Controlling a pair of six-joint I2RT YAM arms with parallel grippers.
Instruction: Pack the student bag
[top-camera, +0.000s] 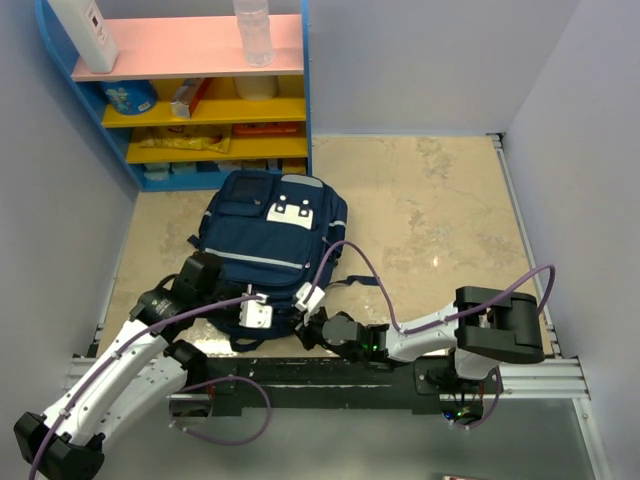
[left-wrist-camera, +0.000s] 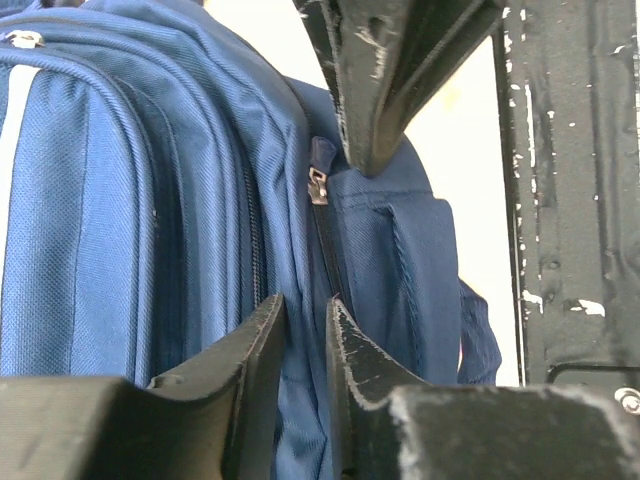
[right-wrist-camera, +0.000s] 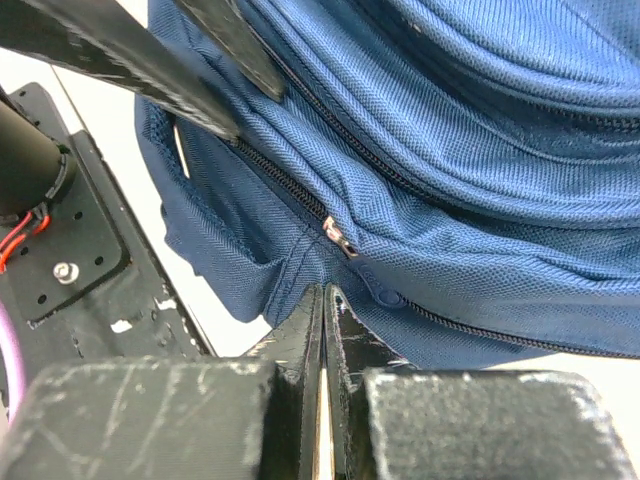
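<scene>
The dark blue student bag (top-camera: 245, 245) lies on its back on the table below the shelf. My left gripper is shut on a fold of the bag's fabric beside the zipper. A metal zipper slider (right-wrist-camera: 338, 237) with a blue pull tab (right-wrist-camera: 378, 288) shows on that side seam. My right gripper is shut with its fingertips meeting and nothing between them. The pull tab lies outside those fingers, just past their tips to the right. Seen from the left wrist, the right gripper's fingers (left-wrist-camera: 375, 110) stand over the seam near the slider.
The blue shelf unit (top-camera: 308, 110) at the back left holds a white bottle (top-camera: 90, 35), a clear bottle (top-camera: 254, 32) and several packages. A bag strap (top-camera: 358, 280) trails rightward. Bare tabletop (top-camera: 430, 210) stretches across the right side.
</scene>
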